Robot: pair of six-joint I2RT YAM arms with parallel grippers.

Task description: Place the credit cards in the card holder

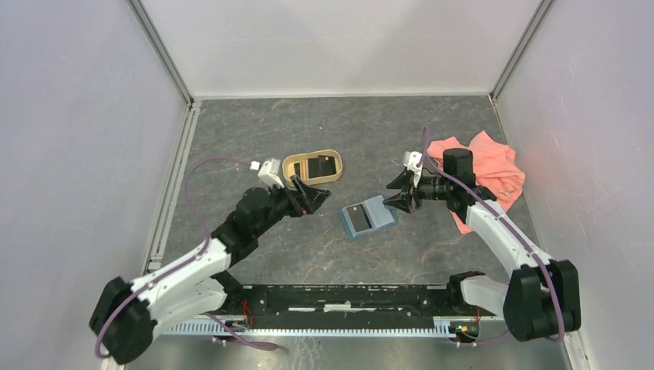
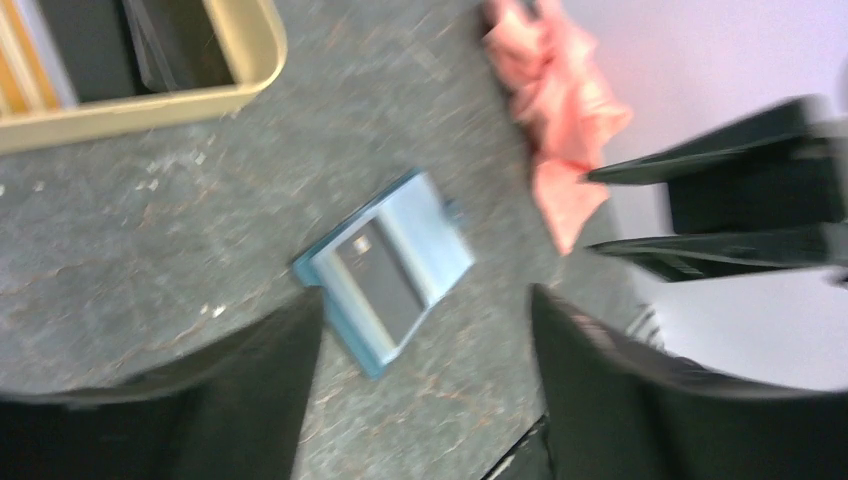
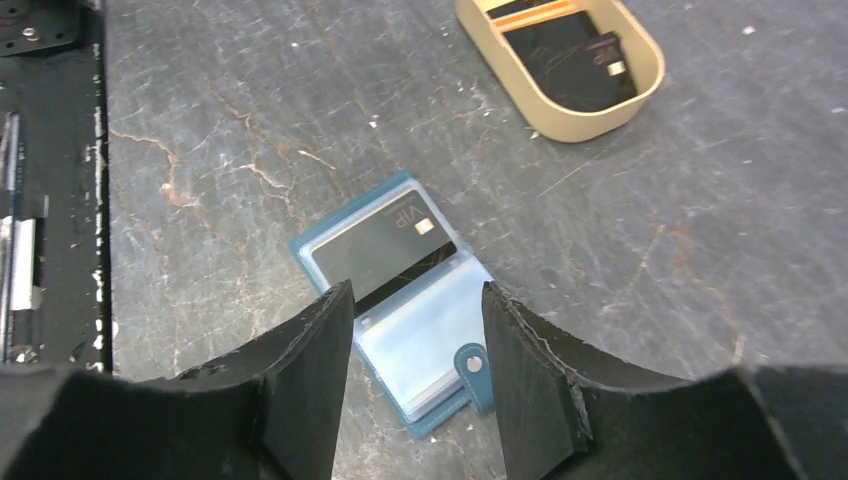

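A light blue card holder [image 1: 378, 212] lies on the dark table, a black VIP card [image 3: 385, 240] in one section, its other section pale and empty-looking. A tan tray [image 1: 334, 176] with more dark cards and some orange ones [image 3: 530, 15] stands behind it. My left gripper [image 1: 307, 199] is raised left of the holder; its blurred fingers in its wrist view look apart, with nothing visible between them. My right gripper [image 1: 401, 193] hovers by the holder's right, open and empty.
A pink cloth [image 1: 493, 162] lies at the table's right. White walls surround the table. The back and far left of the table are clear.
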